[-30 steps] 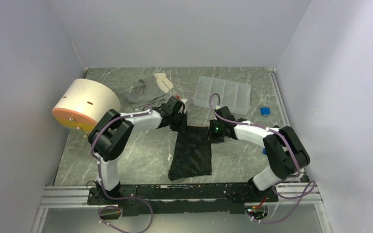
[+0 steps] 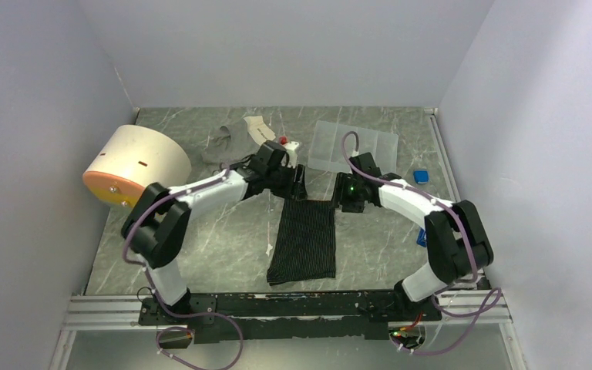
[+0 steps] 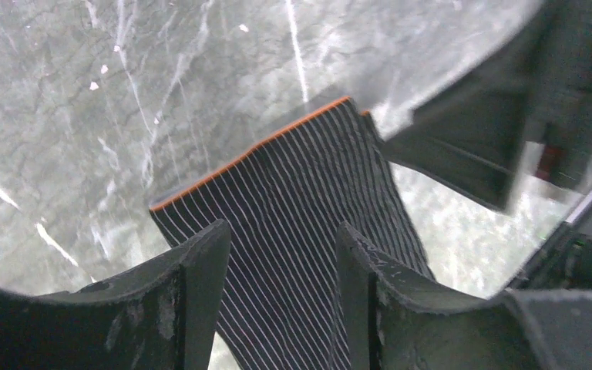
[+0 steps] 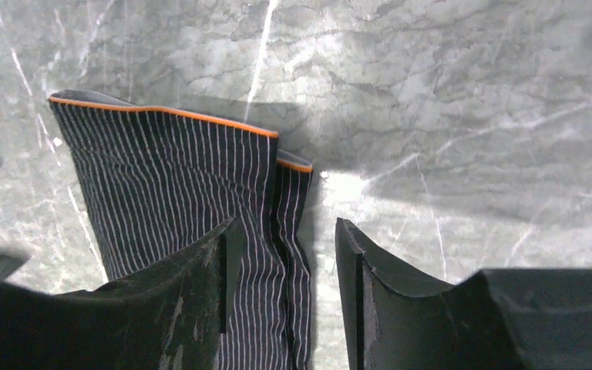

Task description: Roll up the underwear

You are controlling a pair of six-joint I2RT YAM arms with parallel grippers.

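Note:
The dark striped underwear (image 2: 302,243) lies spread on the table, its orange-edged band toward the back, with folded layers at the right corner in the right wrist view. My left gripper (image 2: 296,185) hovers over the back left of the cloth; in the left wrist view its fingertips (image 3: 208,239) stand apart with nothing seen held. My right gripper (image 2: 343,193) hovers at the back right corner, open, its fingertips (image 4: 348,235) apart above the table beside the cloth.
A clear compartment box (image 2: 358,142) and grey cloth (image 2: 231,146) lie at the back. A cream cylinder (image 2: 139,162) stands at left, blue blocks (image 2: 420,176) at right. The table either side of the underwear is largely clear.
Both grippers have moved toward the back, up the top view, and appear higher above the cloth. The underwear lies nearly as before.

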